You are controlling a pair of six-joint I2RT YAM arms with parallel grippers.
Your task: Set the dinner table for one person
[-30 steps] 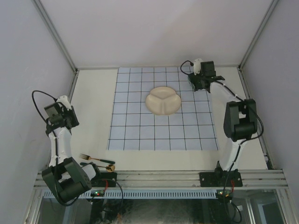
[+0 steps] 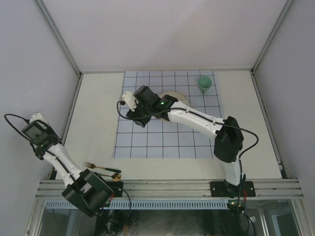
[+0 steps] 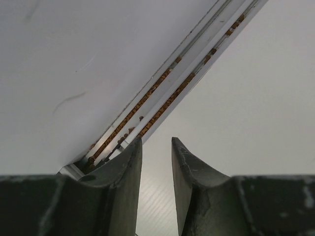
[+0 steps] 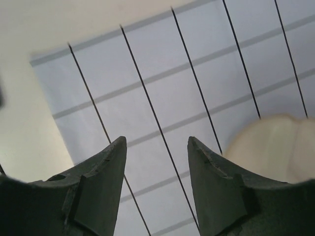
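Note:
A beige divided plate (image 2: pixel 177 95) lies on the gridded placemat (image 2: pixel 162 145), partly hidden in the top view by the right arm. Near the mat's back right corner stands a green cup (image 2: pixel 204 82). The fork (image 2: pixel 89 165) and spoon (image 2: pixel 116 176), both green-handled with golden heads, lie at the front left, off the mat. My right gripper is over the mat's left half, its fingers apart and empty; the plate's edge (image 4: pixel 270 142) shows beside it. Over by the left wall, my left gripper has parted fingers with nothing between them.
The left wall's metal rail (image 3: pixel 167 91) runs close to the left gripper. Bare white table (image 2: pixel 96 113) lies left of the mat, and another clear strip (image 2: pixel 241 98) borders it on the right.
My right arm has swung left from the cup across the plate, uncovering the cup and covering part of the plate. The left arm has shifted left toward the wall.

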